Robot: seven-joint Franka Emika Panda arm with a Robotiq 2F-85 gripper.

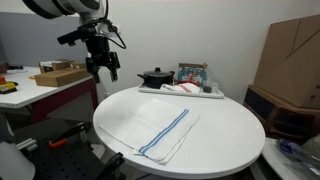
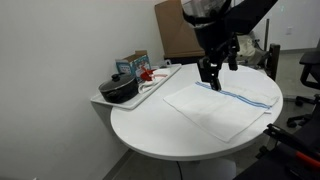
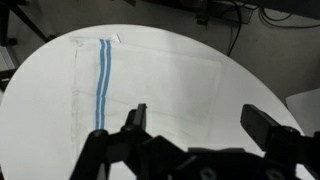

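Observation:
A white towel (image 1: 152,127) with blue stripes lies spread flat on the round white table (image 1: 225,125), near the side where the arm stands. In the wrist view the towel (image 3: 150,85) fills much of the tabletop under me, its striped end to the left. My gripper (image 1: 105,76) hangs above the table's edge by the towel, clear of the cloth. Its two black fingers (image 3: 138,116) stand wide apart in the wrist view, so it is open, with nothing held between them.
At the table's far side a white tray (image 2: 100,99) holds a black lidded pot (image 2: 120,87), a box (image 2: 130,65) and a red-and-white cloth (image 2: 155,74). Bare tabletop lies between tray and towel. Cardboard boxes (image 1: 62,76) sit on another surface behind the arm.

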